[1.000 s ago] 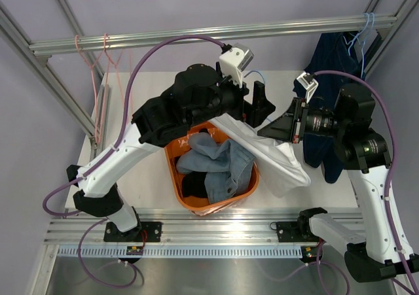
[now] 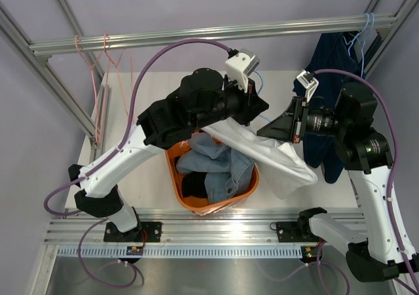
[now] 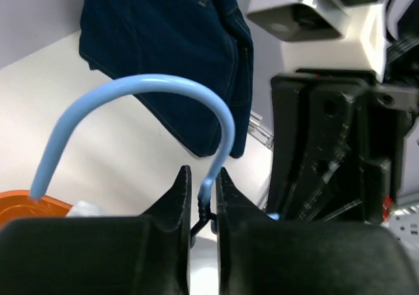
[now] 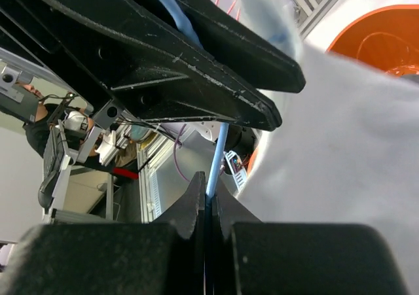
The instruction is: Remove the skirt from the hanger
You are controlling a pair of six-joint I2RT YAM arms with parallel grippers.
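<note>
In the top view a white skirt point(image 2: 275, 164) hangs below both grippers, over an orange basket point(image 2: 183, 197). My left gripper is shut on a light blue hanger point(image 3: 150, 83) just below its hook, which arches above the fingers in the left wrist view. My right gripper is shut on the same blue hanger's arm, with the white fabric close beside it in the right wrist view. The two grippers are close together. Where the skirt meets the hanger is largely hidden.
Dark jeans point(image 2: 321, 157) hang at the right from a metal rail point(image 2: 196, 34); pink hangers point(image 2: 105, 79) hang at its left. Folded denim point(image 2: 226, 177) lies in the basket. A white board point(image 2: 131, 184) lies below.
My left gripper has moved slightly to the right in the top view, closing on the hanger. The white skirt has shifted a little; the right arm has barely moved.
</note>
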